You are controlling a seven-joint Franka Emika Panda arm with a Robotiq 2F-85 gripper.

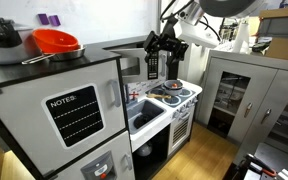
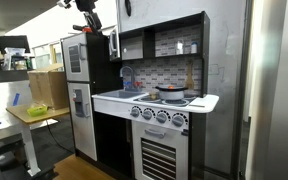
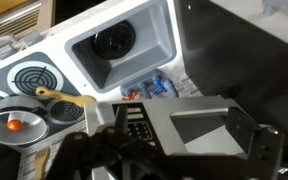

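My gripper is open, its dark fingers spread apart at the bottom of the wrist view with nothing held between them. In exterior view 1 the gripper [image 1: 156, 45] hangs high, in front of or above the toy microwave [image 1: 131, 66]; the exact gap cannot be judged. Below the fingers, the wrist view shows a grey unit with a black keypad [image 3: 137, 122] and a dark window [image 3: 199, 126]. A pot [image 3: 14, 122] with an orange item inside sits on the stove, and a wooden spoon [image 3: 66, 97] lies beside it.
The sink [image 3: 122, 45] is beside the burners [image 3: 36, 77]. A fridge [image 1: 74, 110] with a notes panel stands at the left; an orange bowl rests on a silver pan on its top. Open floor [image 1: 199, 158] lies before the kitchen. Tall cabinets [image 1: 232, 95] stand at the right.
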